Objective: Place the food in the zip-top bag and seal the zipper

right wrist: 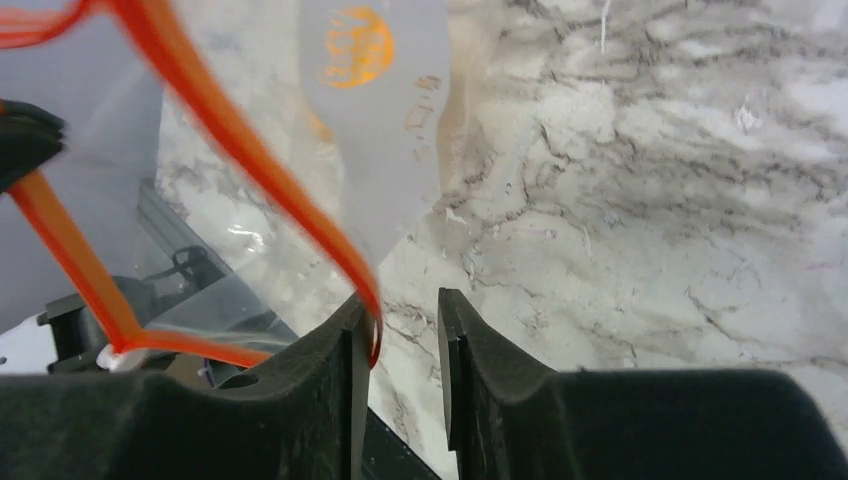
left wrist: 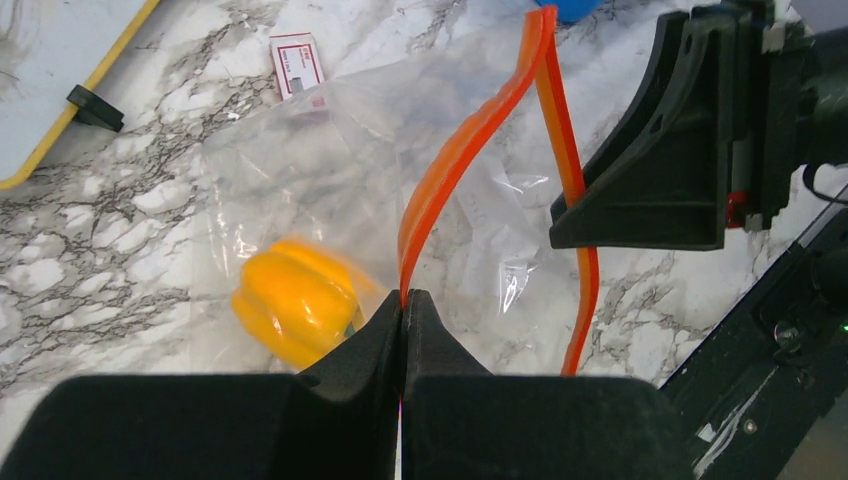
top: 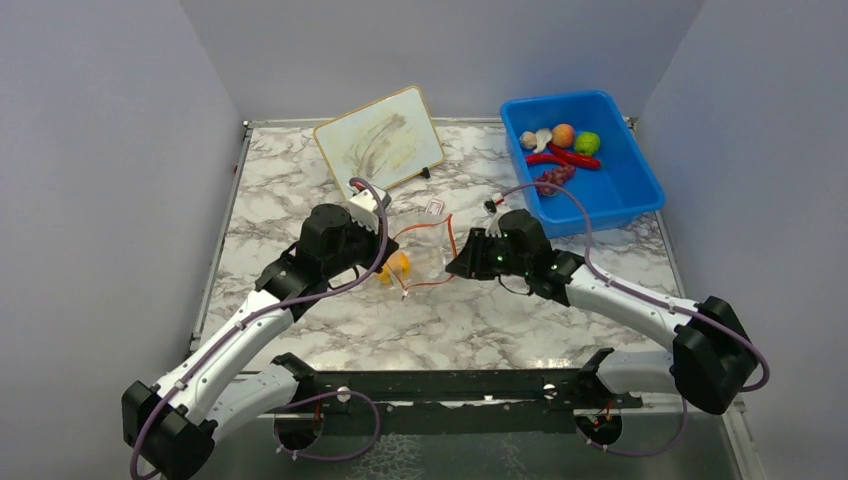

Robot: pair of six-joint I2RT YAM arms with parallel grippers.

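The clear zip bag [left wrist: 330, 150] stands wide-mouthed between my two grippers, its orange zipper edges [left wrist: 455, 165] spread apart. Inside lies a yellow bell pepper [left wrist: 295, 300], also visible through the plastic from above [top: 395, 266]. My left gripper is shut, with one orange edge running down into its fingertips. On the opposite side, my right gripper is part open. The other orange edge [right wrist: 290, 195] rests against the inner side of one right finger [right wrist: 357, 335], and a clear gap separates it from the other finger.
A blue bin [top: 625, 190] at the back right holds red peppers [top: 575, 158], a green item [top: 587, 144], grapes [top: 556, 177] and more food. A whiteboard [top: 380, 140] lies at the back, near a small card [top: 434, 207]. The front of the marble table is clear.
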